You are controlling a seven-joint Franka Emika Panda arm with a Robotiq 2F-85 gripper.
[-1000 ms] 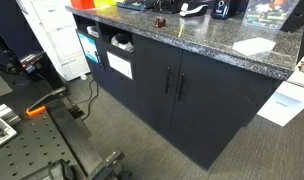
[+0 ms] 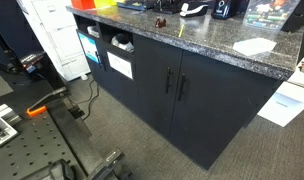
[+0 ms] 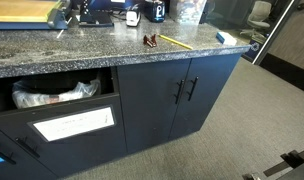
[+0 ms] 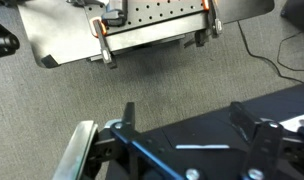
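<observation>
In the wrist view my gripper stands open, its two dark fingers wide apart with only the grey floor and a dark edge below them. The dark cabinet [image 2: 207,100] has two closed doors with black upright handles [image 3: 191,89]. On its speckled counter [image 3: 92,45] lie a small brown object [image 3: 149,41], a thin yellow stick [image 3: 175,42] and a white and blue block [image 3: 226,38]. The gripper appears well away from all of these.
A perforated metal platform [image 4: 152,12] with orange-handled clamps crosses the top of the wrist view. An open cubby [image 3: 54,92] holds a wrapped bundle. A clear bin [image 2: 270,13] stands at the counter's back. Bare carpet [image 2: 142,140] lies before the cabinet.
</observation>
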